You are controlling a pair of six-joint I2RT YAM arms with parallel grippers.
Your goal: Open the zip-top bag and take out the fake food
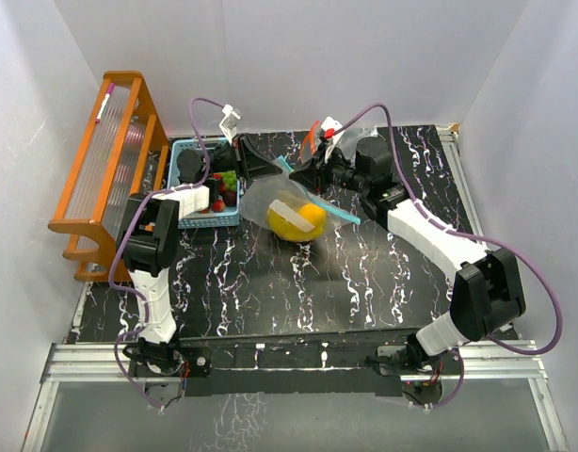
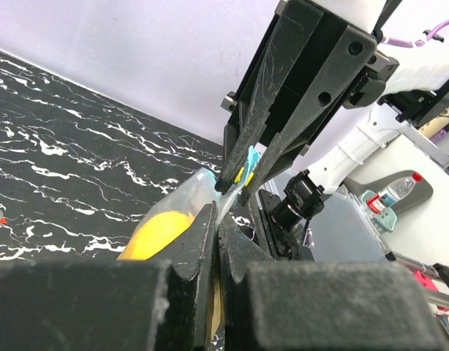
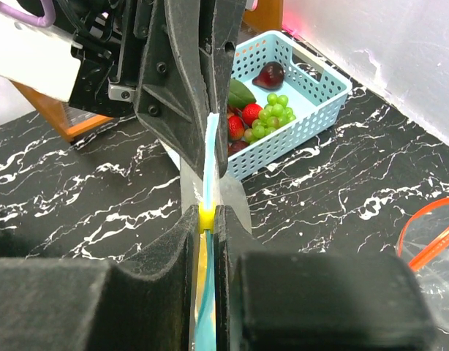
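A clear zip bag [image 1: 261, 198] with a blue zip strip [image 1: 338, 212] hangs from the grippers above the counter, yellow fake food [image 1: 308, 219] inside it. My left gripper is shut on the bag's thin clear film at one end of the strip. Close beside it, my right gripper is shut on the small yellow zip slider [image 3: 207, 219]. That slider sits on the blue strip, which runs down between the right fingers. How far the zip is parted cannot be made out.
A light blue basket [image 1: 214, 220] of fake fruit stands behind the left arm. The wooden rack [image 1: 105, 179] is at far left. Another clear bag with an orange-red strip [image 3: 429, 238] lies behind the right gripper. The front counter is clear.
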